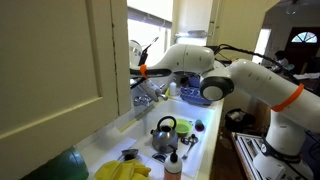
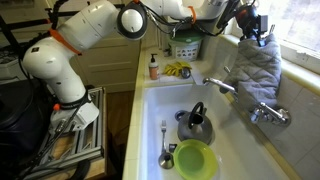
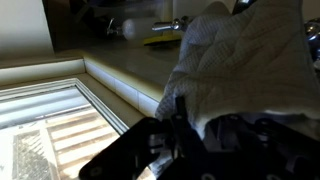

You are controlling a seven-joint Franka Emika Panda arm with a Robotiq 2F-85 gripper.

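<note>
A grey quilted cloth hangs at the window ledge behind the faucet in exterior view 2. My gripper is at its top edge. In the wrist view the pale quilted cloth fills the middle and runs down between the dark fingers. The fingers are too dark to tell whether they are closed on it. In exterior view 1 the cabinet door hides the gripper.
Below is the white sink with a kettle, a green bowl and a metal faucet. A soap bottle, yellow rubber gloves and a basket stand on the counter. The window is close beside the gripper.
</note>
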